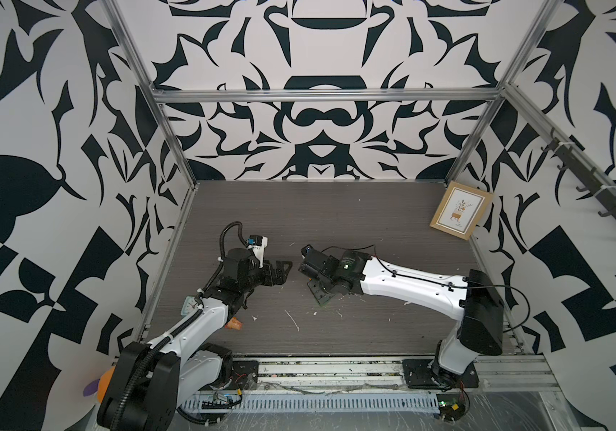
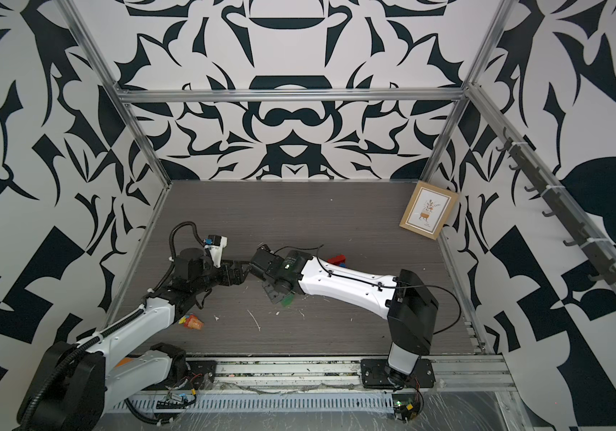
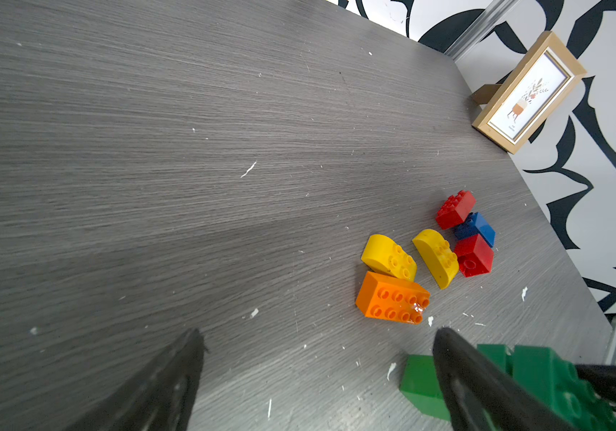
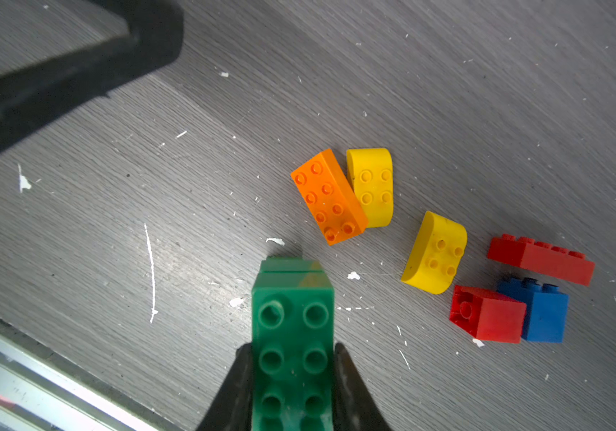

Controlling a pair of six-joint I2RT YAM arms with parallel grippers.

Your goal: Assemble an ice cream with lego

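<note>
My right gripper is shut on a green brick, whose studs face the right wrist camera. More green shows at its far end, apparently a second green brick joined to it. In the left wrist view, the green piece sits partly behind one finger of my left gripper, which stands open and empty. On the table lie an orange brick, a yellow curved brick close beside it, another yellow curved brick, two red bricks and a blue brick between the reds.
An orange piece lies close to the left arm. The picture frame leans at the right wall. Wide bare table stretches behind the bricks. Both grippers are close together over mid-table.
</note>
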